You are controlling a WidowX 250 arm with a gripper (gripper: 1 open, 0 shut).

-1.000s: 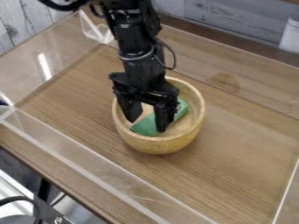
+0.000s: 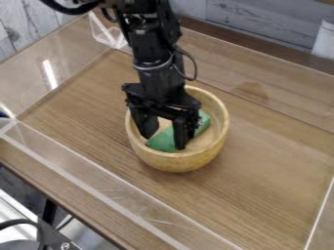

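A tan wooden bowl [image 2: 178,160] sits near the middle of the table, holding a green object [image 2: 169,140]. My black gripper [image 2: 167,130] reaches down from the top into the bowl, its open fingers over and around the green object; whether they touch it is hard to tell. The object is partly hidden behind the fingers.
The wooden table [image 2: 261,195] is clear to the right and left of the bowl. A white item [image 2: 325,37] stands at the back right. Cables and a metal frame show at the bottom left, beyond the table's edge.
The gripper has shifted very slightly within the bowl. The bowl and green object look nearly unmoved.
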